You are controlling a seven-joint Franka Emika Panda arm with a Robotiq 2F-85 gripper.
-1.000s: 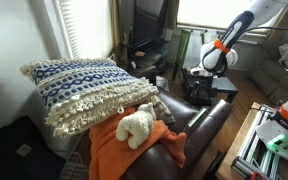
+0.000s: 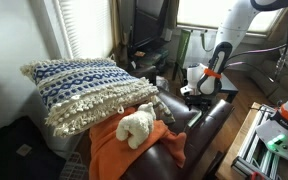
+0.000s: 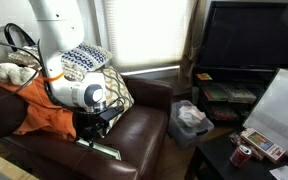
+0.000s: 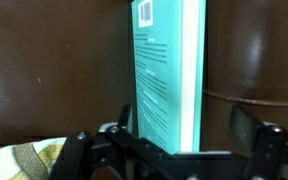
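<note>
A teal book (image 4: 162, 80) with white page edges lies on the brown leather couch, its long side running up through the wrist view. My gripper is open above the book's near end, one finger on each side of it, nothing gripped. In exterior view 2 the gripper (image 3: 92, 138) hangs low over the seat, close to the pale strip of the book (image 3: 106, 149). From exterior view 1 the gripper (image 2: 193, 102) appears just above the couch, with the book (image 2: 194, 119) partly showing below it.
A white stuffed animal (image 2: 136, 126) sits on an orange blanket (image 2: 112, 154). Large patterned pillows (image 2: 89, 88) fill the couch's left part. A clear plastic bin (image 3: 188, 123) stands on the floor past the couch arm. A dark table (image 3: 246, 165) holds a red can (image 3: 241, 156).
My arm has swung left and come down from beyond the couch, so the gripper is now low over the seat by the book. The book, pillows, blanket and stuffed animal have not moved.
</note>
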